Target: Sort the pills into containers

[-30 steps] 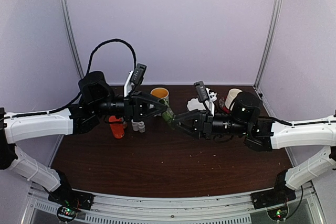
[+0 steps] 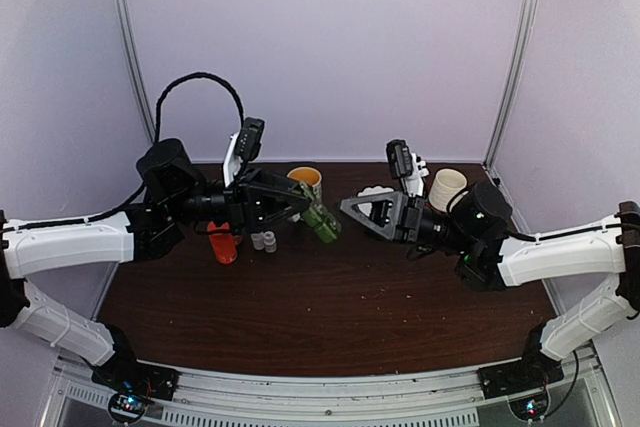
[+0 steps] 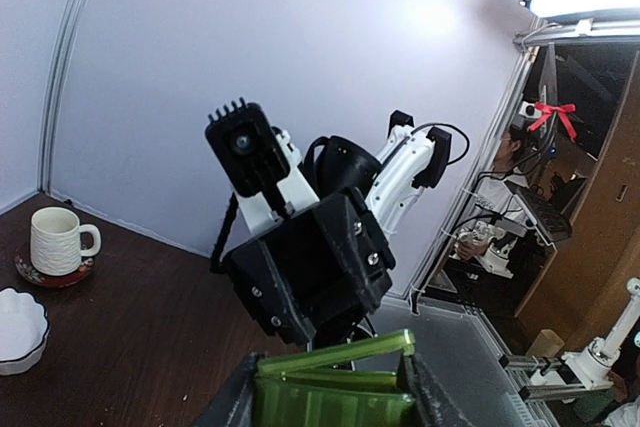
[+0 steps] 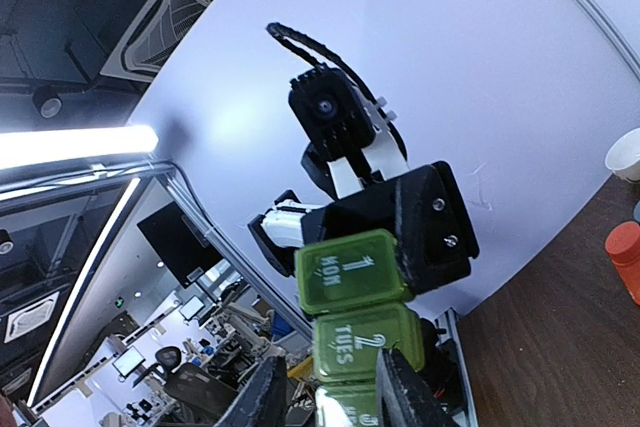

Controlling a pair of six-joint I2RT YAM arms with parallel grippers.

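Observation:
A green translucent pill organizer is held up above the table, with my left gripper shut on one end. Its lids marked MON and TUES face the right wrist camera. In the left wrist view the pill organizer fills the space between the left fingers, and a slanted green strip crosses its top; whether that is a raised lid I cannot tell. My right gripper stands just right of the organizer, apart from it. Its fingers are parted, with the organizer seen beyond the gap.
Behind the arms stand an orange mug, a white scalloped dish and a white cup on a saucer. An orange bottle and small white bottles sit at left. The table's front is clear.
My right gripper has drawn back and up from the organizer's lower end, and its fingers now show a gap. The left gripper has shifted slightly left, still holding the organizer.

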